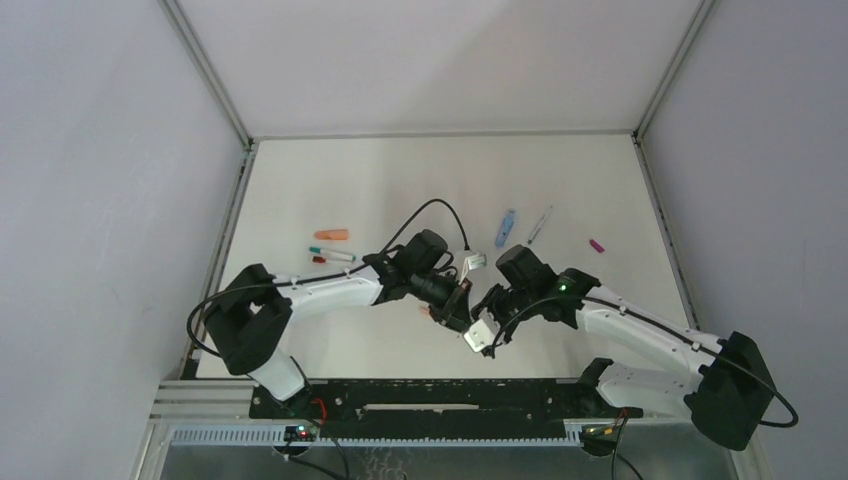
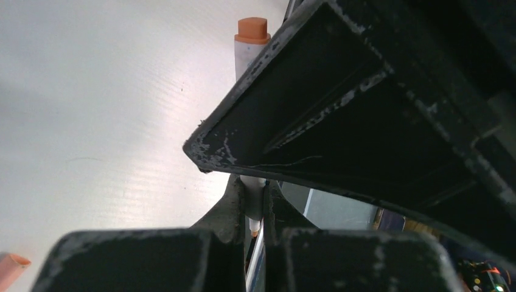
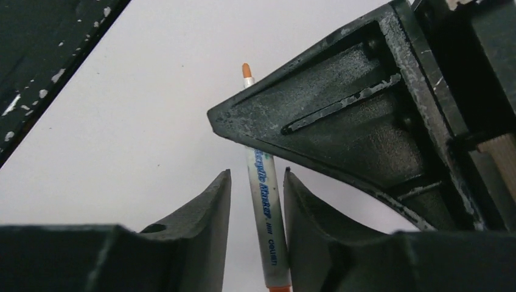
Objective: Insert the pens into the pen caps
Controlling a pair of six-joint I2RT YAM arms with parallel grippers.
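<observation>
A white marker with an orange end (image 2: 252, 30) is gripped by my left gripper, which is shut on its barrel. In the right wrist view the marker's printed barrel (image 3: 268, 225) runs lengthwise through the gap of my right gripper, and its thin orange tip (image 3: 246, 70) pokes out above a left finger. The right fingers are part open; a gap shows on the left of the barrel, and whether the other finger touches it cannot be told. From above, both grippers meet at mid-table and hide the marker. A small orange cap (image 2: 11, 267) lies at the lower left.
At the left lie an orange block-like item (image 1: 331, 234), a green-ended marker (image 1: 330, 252) and a red-ended one (image 1: 330, 261). Further right are a blue item (image 1: 505, 228), a clear pen (image 1: 540, 224) and a magenta cap (image 1: 597, 245). The far table is clear.
</observation>
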